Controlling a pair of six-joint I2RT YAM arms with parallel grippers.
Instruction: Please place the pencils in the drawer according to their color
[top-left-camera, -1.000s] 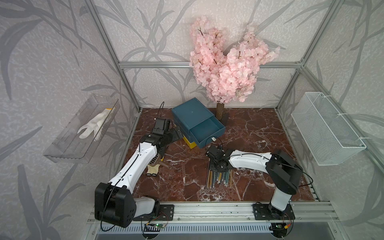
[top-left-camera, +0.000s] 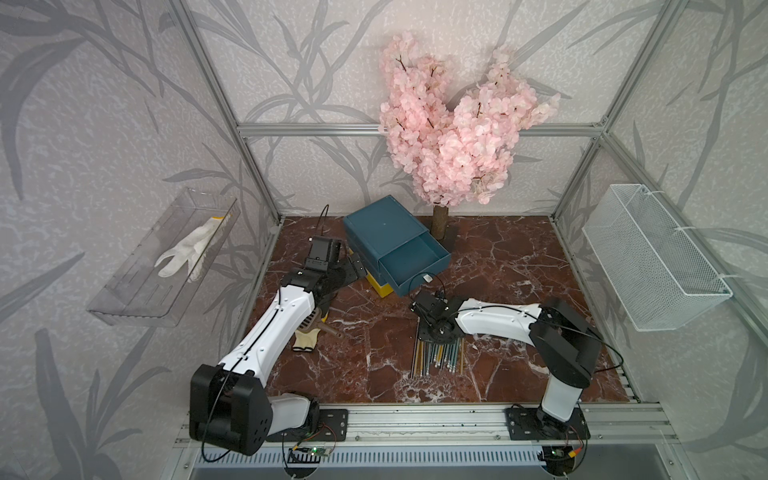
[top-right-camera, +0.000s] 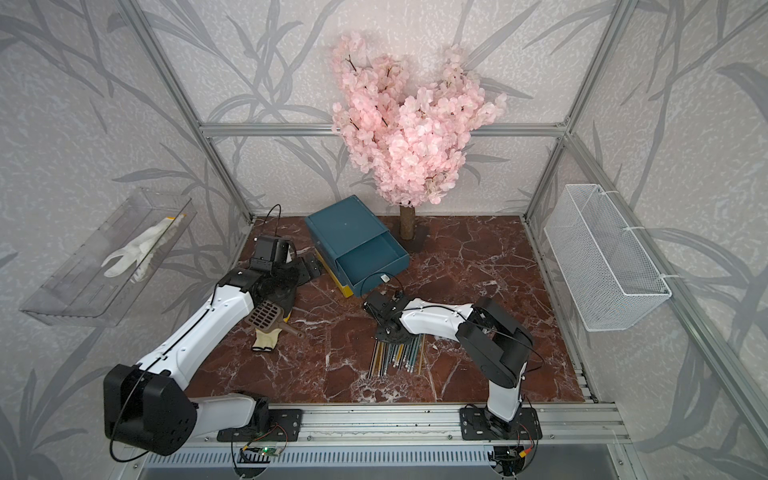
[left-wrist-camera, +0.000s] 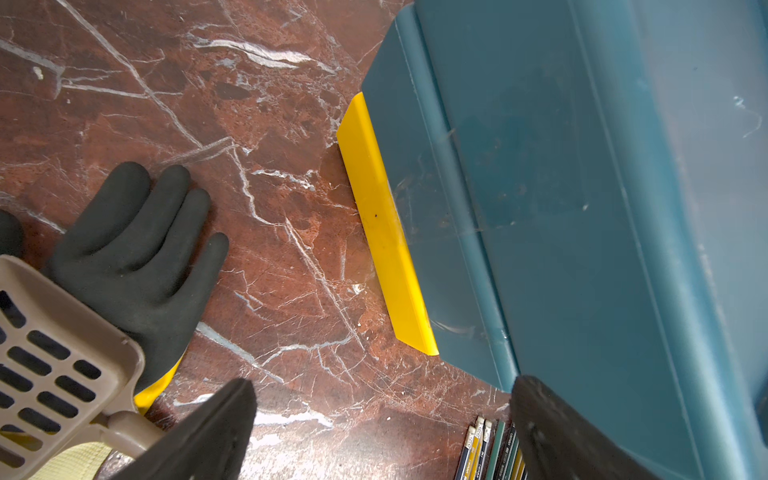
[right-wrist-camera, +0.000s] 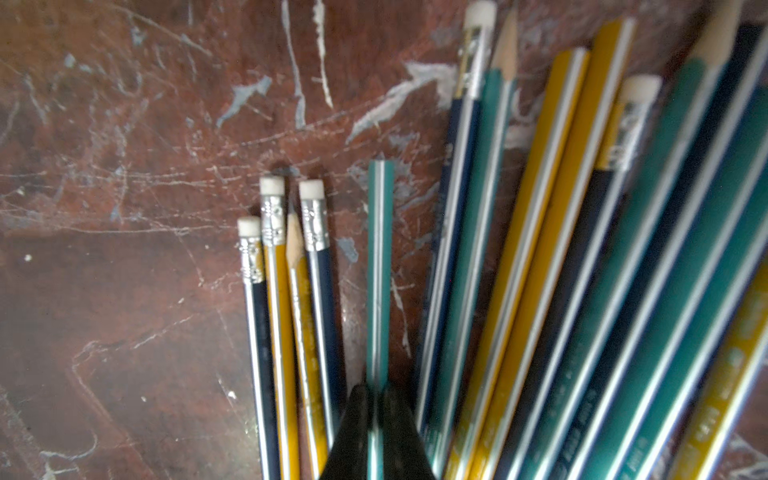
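Note:
In the right wrist view, my right gripper is shut on a teal pencil (right-wrist-camera: 380, 272) that stands out between its fingers. A thin group of navy and yellow pencils (right-wrist-camera: 276, 304) lies left of it, and several navy, teal and yellow pencils (right-wrist-camera: 552, 264) lie to the right. The pencils (top-left-camera: 438, 360) form a row on the marble table under my right arm. Behind them is the blue drawer box (top-left-camera: 385, 228), its upper drawer (top-left-camera: 416, 262) pulled out. My left gripper is open and empty beside the box's side.
A dark glove (left-wrist-camera: 136, 248) and a beige slotted scoop (left-wrist-camera: 56, 376) lie left of the box. A yellow drawer front (left-wrist-camera: 388, 240) shows low on it. Pink blossoms (top-left-camera: 464, 120) stand behind. The table's right side (top-left-camera: 524, 248) is clear.

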